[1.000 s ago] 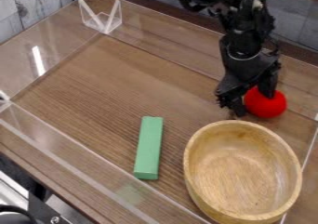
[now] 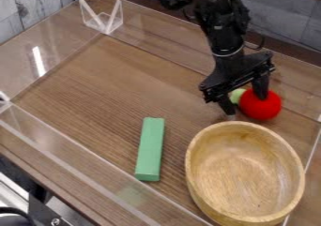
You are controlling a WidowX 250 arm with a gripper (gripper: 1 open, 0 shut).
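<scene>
The black gripper (image 2: 236, 87) reaches down from the top of the camera view to the right side of the table, its fingers around or just over a red round object (image 2: 261, 106) with a pale green part on its left. Whether the fingers grip it cannot be told. A light wooden bowl (image 2: 243, 178) sits just below, in front of the red object.
A green bar (image 2: 150, 147) lies left of the bowl. A white wire-like holder (image 2: 104, 16) stands at the back left. The left and middle of the wooden table (image 2: 88, 98) are clear.
The gripper has shifted a little to the left, and more of the pale green part beside the red object now shows.
</scene>
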